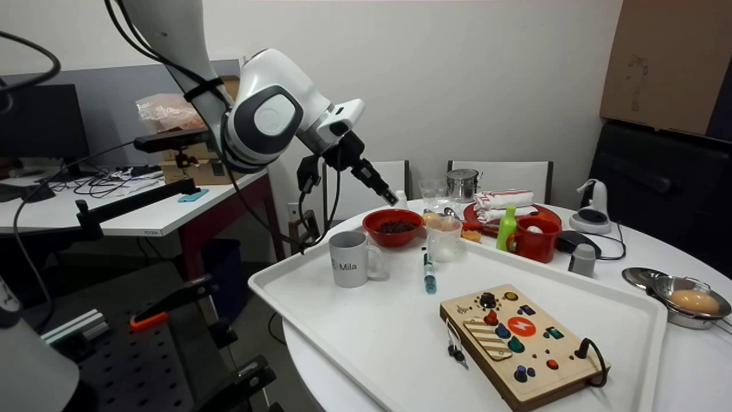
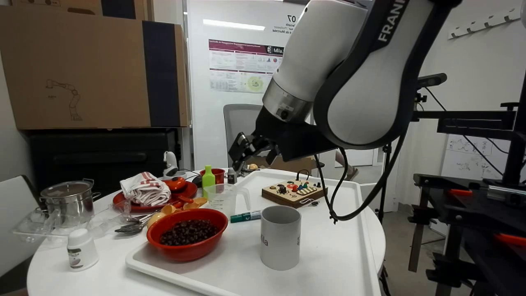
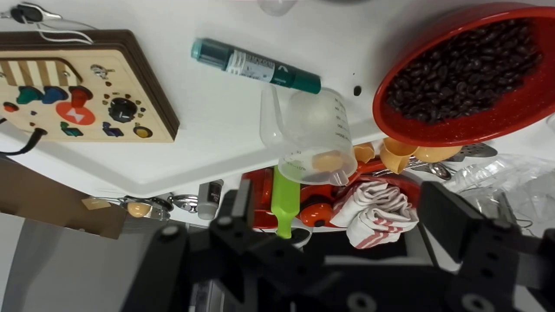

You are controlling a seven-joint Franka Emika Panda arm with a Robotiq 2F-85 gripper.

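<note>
A teal-capped marker [image 1: 429,276] lies on the white tray [image 1: 322,316], between the grey mug [image 1: 349,264] and the clear measuring cup [image 1: 444,240]. In the wrist view the marker [image 3: 255,66] lies close beside the cup [image 3: 317,125]. The mug [image 2: 280,241] stands upright on the tray; the marker is outside it. My gripper is open, its fingers wide apart with nothing held between them. From the first exterior side, the gripper [image 1: 392,199] hangs above the red bowl of dark beans [image 1: 393,237] and higher than the mug.
A wooden panel [image 1: 521,343] with knobs and a cable takes up the tray's near right part. Behind the tray's rim are a green bottle [image 1: 506,228], a red mug [image 1: 536,240] and a folded towel [image 2: 146,189]. Tray space before the grey mug is bare.
</note>
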